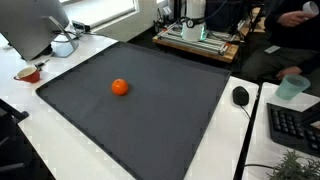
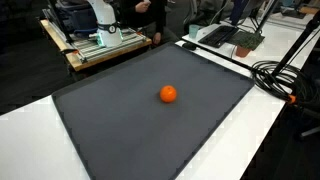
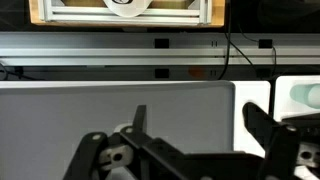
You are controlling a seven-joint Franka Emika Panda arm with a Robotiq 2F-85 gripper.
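Observation:
An orange round object [image 1: 120,87], perhaps a fruit or ball, rests alone on the large dark grey mat [image 1: 150,125]. The second exterior view has the same orange object [image 2: 168,94] near the middle of the mat [image 2: 120,130]. Seen from the wrist, my gripper is open, its two black fingers wide apart with only grey mat visible in the gap. The orange object is outside the wrist view. In both exterior views the gripper cannot be made out; only the white arm base [image 1: 194,22] shows at the top.
Most of the mat is bare. Along one side stand a pale green cup [image 1: 292,88], a black mouse [image 1: 240,96] and a keyboard [image 1: 294,130]. On the opposite side is a red cup [image 1: 28,74]. A person's hand [image 1: 296,18] shows at top right.

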